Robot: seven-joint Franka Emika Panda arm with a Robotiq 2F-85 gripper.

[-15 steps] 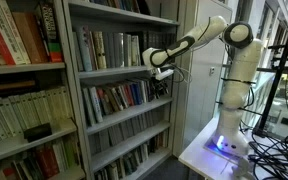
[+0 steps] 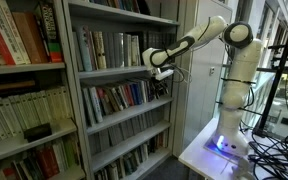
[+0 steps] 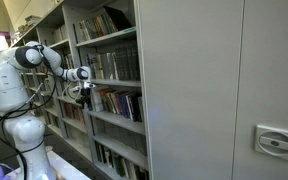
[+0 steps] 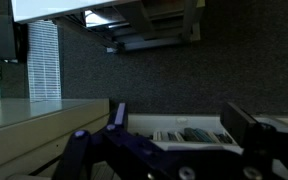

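My gripper (image 2: pixel 161 88) hangs from the white arm (image 2: pixel 174 55) in front of the bookshelf, roughly level with a row of upright books (image 2: pixel 114 100). In exterior view 2 the dark gripper (image 3: pixel 85 95) appears beside the shelves, at the height of a middle row of books (image 3: pixel 124 104). The wrist view looks down: the gripper stands open, its two dark fingers wide apart, with a white shelf edge and a row of books between them. It holds nothing.
A white table (image 2: pixel 206 158) carries the arm's base. Tall bookshelves (image 2: pixel 79 100) filled with books line the left. In the wrist view, low books (image 4: pixel 189 134) show at the bottom and a metal frame (image 4: pixel 154 42) at the top. Cables (image 2: pixel 274 155) lie right of the base.
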